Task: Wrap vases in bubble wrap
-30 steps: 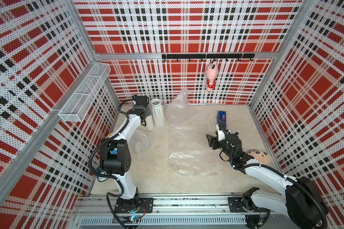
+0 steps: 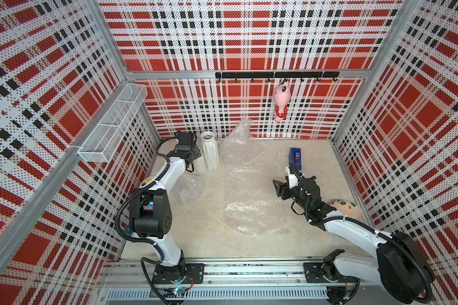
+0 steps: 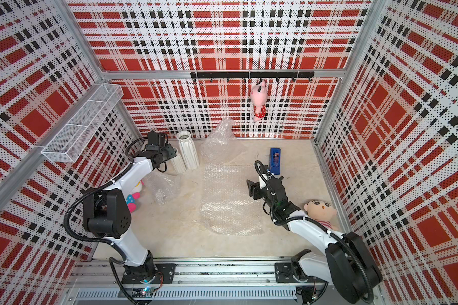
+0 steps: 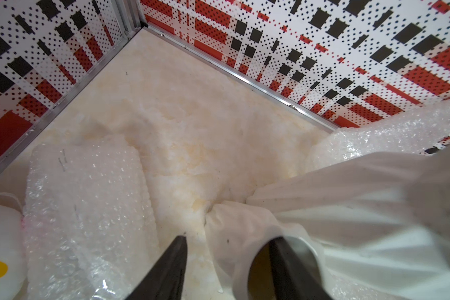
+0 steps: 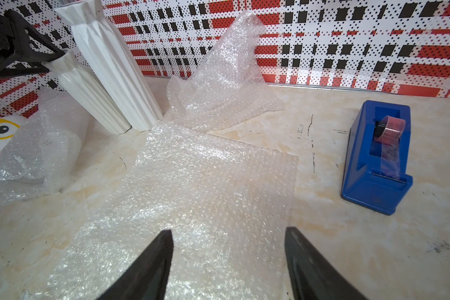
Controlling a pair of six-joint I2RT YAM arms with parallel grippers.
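Two white ribbed vases stand side by side at the back left: a taller vase and a shorter vase. At the shorter one's mouth is my left gripper, its fingers apart; in the left wrist view one finger reaches into the opening and the other is outside the wall. A clear bubble wrap sheet lies flat mid-table. Over that sheet's right side my right gripper hangs open, nothing between its fingers. In the top left view the left arm partly covers the shorter vase.
Crumpled bubble wrap leans on the back wall; another piece lies at the left. A blue tape dispenser stands at the back right. A doll sits at the right edge. The front of the table is clear.
My left gripper has come down a little onto the shorter vase's mouth. The right arm has barely shifted. Vases and bubble wrap stay in place.
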